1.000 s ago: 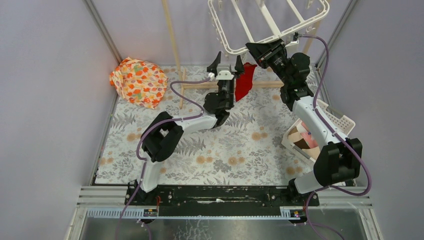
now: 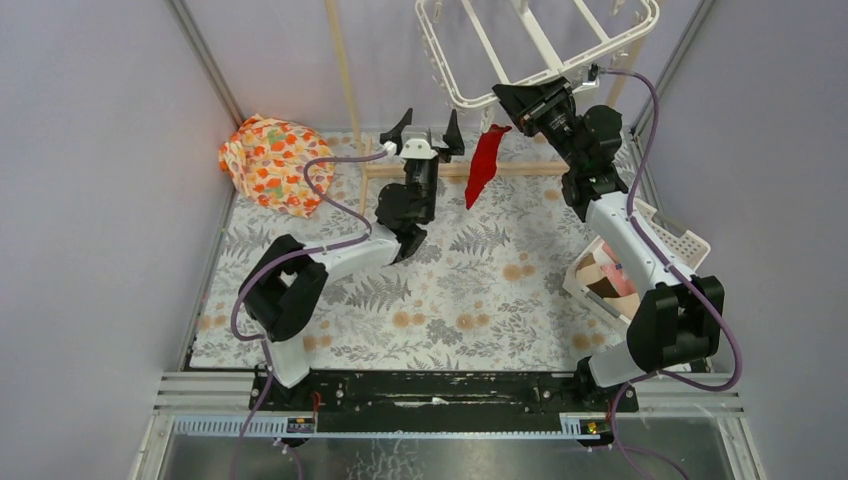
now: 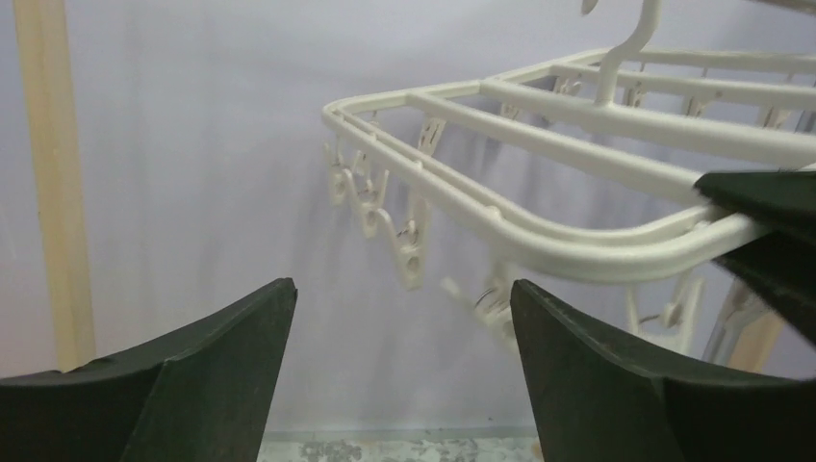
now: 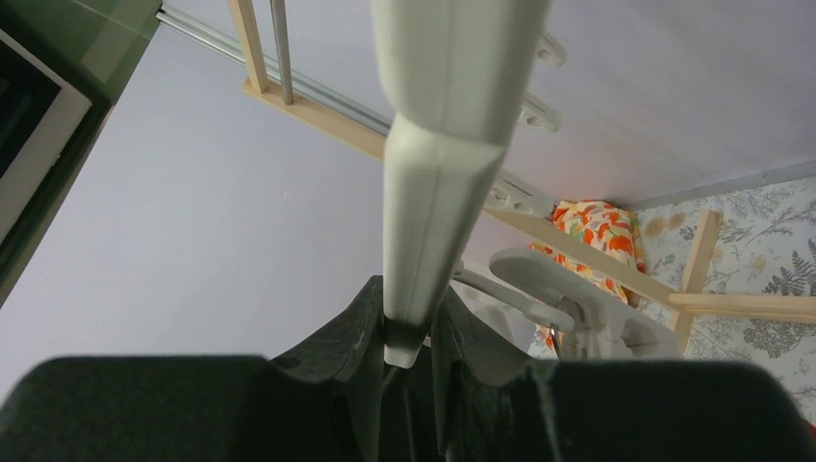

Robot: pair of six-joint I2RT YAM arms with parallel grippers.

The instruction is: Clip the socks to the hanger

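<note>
A white hanger frame (image 2: 450, 60) with clips spans the top of the top view and fills the upper right of the left wrist view. A red sock (image 2: 484, 164) hangs below its front-left corner. My right gripper (image 2: 506, 98) is shut on the hanger's front bar, which runs vertically between its fingers in the right wrist view. My left gripper (image 2: 422, 120) stands open just left of the red sock, with nothing visible between its fingers; in the left wrist view it faces the hanger's clips (image 3: 412, 255).
A white basket (image 2: 680, 242) with socks sits at the right. An orange floral cloth (image 2: 275, 160) lies at the back left. A wooden stand (image 2: 540, 171) is behind the arms. The middle and front of the mat are clear.
My left gripper has moved left, away from the red sock, which now shows more fully. The right arm stays still.
</note>
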